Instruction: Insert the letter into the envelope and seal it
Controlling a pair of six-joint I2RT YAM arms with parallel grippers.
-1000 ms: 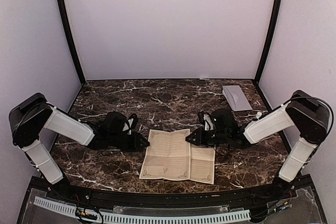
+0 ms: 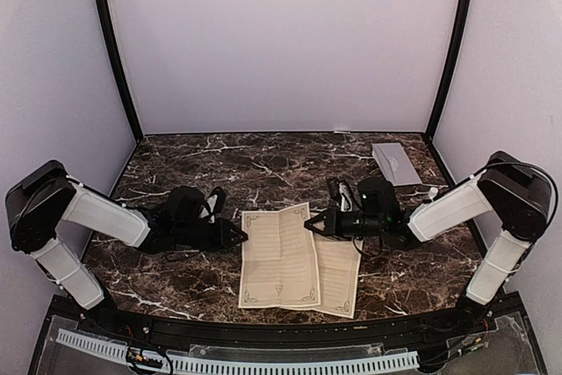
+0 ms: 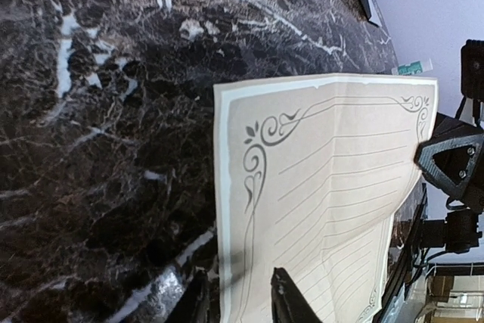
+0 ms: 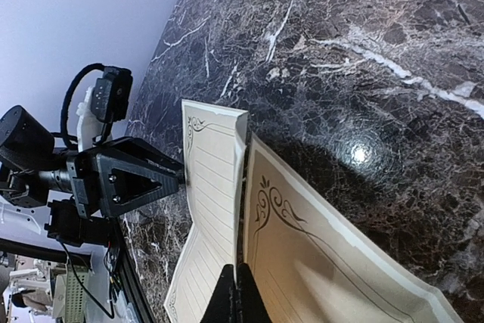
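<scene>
A creased lined letter sheet with scrollwork borders lies in front of me, a second sheet partly under it to the right. My left gripper is shut on the upper sheet's left edge, which in the left wrist view runs down between the fingers. My right gripper is shut at that sheet's top right edge; in the right wrist view the paper's edge meets its fingertips, and I cannot tell if it is between them.
A grey envelope lies at the back right of the dark marble table. The back middle and left of the table are clear. Walls bound the sides.
Both grippers have shifted slightly left, and the upper sheet's top edge has moved left and toward the back. The lower sheet shows more at the bottom right.
</scene>
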